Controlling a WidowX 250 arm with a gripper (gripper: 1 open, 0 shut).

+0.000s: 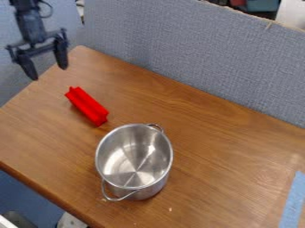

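Note:
A red oblong object [87,105] lies slanted on the wooden table [215,134]. Nearer the front stands an empty steel pot [134,163] with wire handles. My dark gripper [45,64] is open at the upper left, above and left of the red object, with nothing between its fingers; it is somewhat blurred.
Grey padded walls [202,53] border the table at the back and left. The middle and right of the table are clear. A light blue strip [292,200] shows at the right edge.

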